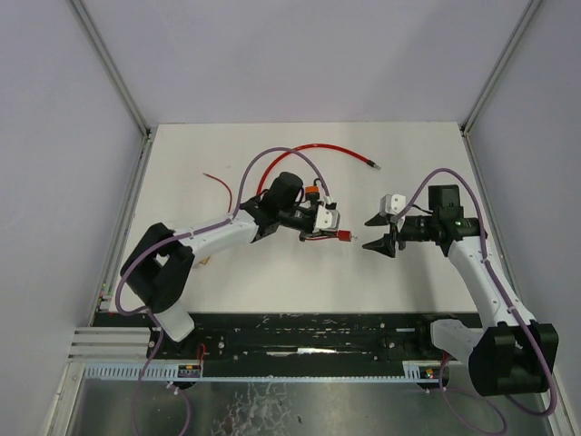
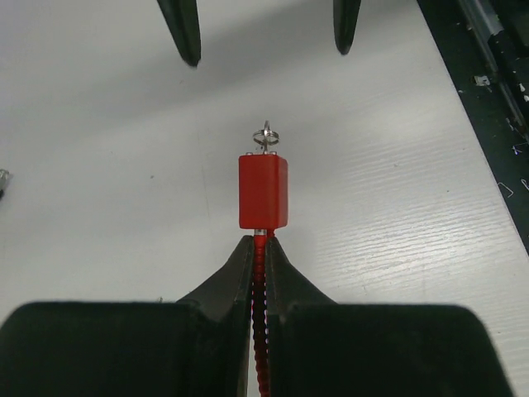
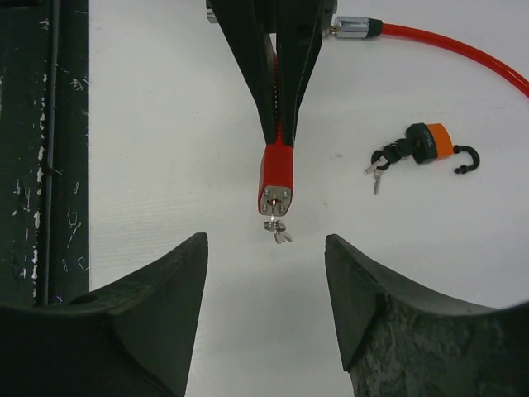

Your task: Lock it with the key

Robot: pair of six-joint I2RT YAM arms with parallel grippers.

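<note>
My left gripper is shut on a red cord with a red block (image 2: 263, 190) at its end, a small metal ring with key-like pieces (image 2: 265, 137) on the block. My right gripper stands open a short way off, its fingers either side of that ring's line, holding nothing. In the right wrist view, a padlock (image 3: 430, 142) with orange and black body lies on the table beside a bunch of keys (image 3: 378, 168), its shackle pointing right.
The white table (image 1: 218, 282) is mostly bare. A long red hose (image 3: 463, 51) with a metal end curves along the back, and a thin red cord (image 1: 217, 181) lies at the left.
</note>
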